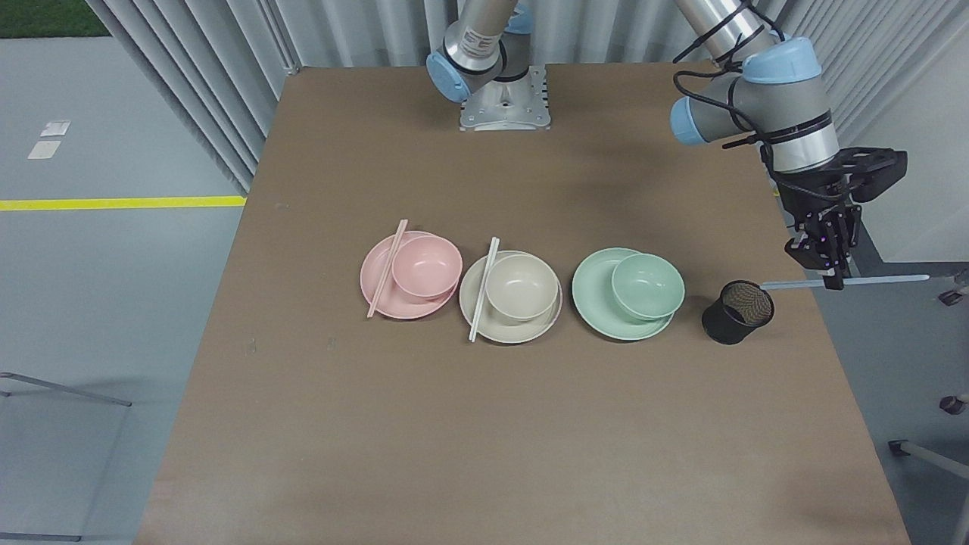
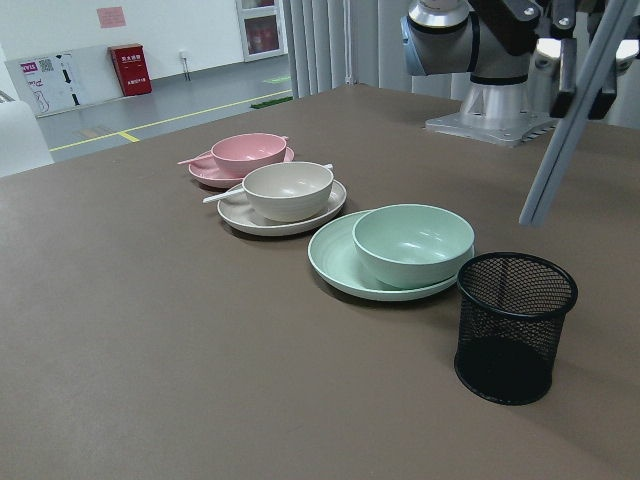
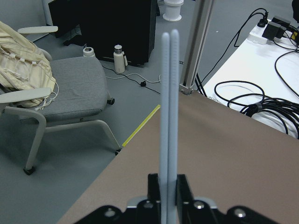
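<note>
My gripper [image 1: 833, 277] is shut on a pair of pale blue-grey chopsticks [image 3: 168, 116], held at a steep slant at the table's right edge, beside and above a black mesh holder [image 1: 737, 313]. The holder is empty, at lower right in the left view [image 2: 512, 330]. A green bowl [image 1: 647, 284] sits on a green plate [image 1: 595, 288], without chopsticks. To its left, a cream bowl [image 1: 521, 283] on a cream plate and a pink bowl [image 1: 427, 264] on a pink plate each have chopsticks lying across the plate's left part.
The table [image 1: 509, 427] is clear in front of the dishes and behind them up to the robot base [image 1: 504, 109]. Beyond its right edge are floor and, in the wrist view, a chair [image 3: 74, 88] and a white surface with coiled cables [image 3: 257, 70].
</note>
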